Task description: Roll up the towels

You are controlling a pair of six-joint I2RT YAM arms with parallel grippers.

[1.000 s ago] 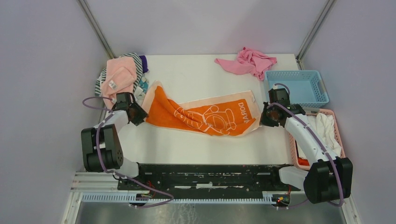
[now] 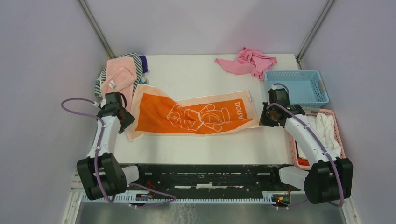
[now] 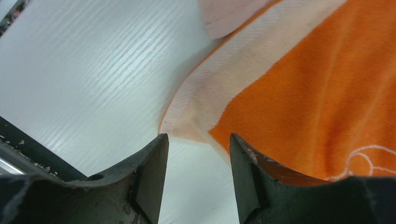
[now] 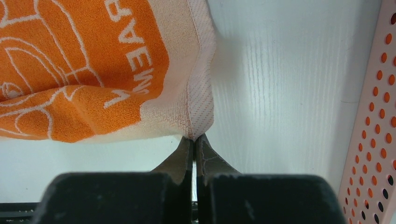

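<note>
An orange towel with a pale border and white drawing lies lengthwise across the table, creased along its front half and at the left. My left gripper stands open above the towel's left end, its corner lying beneath the gap between the fingers. My right gripper is shut on the towel's front right corner, pinching it at the fingertips.
A pile of pink, striped and purple towels lies back left. A pink cloth lies back right, beside an empty blue basket. A pink basket holds white cloths. The table's bare front strip is clear.
The towel's left end has been spread out leftward and toward the front, lying flatter. My left gripper has moved left and now stands open above it. The right arm is unchanged.
</note>
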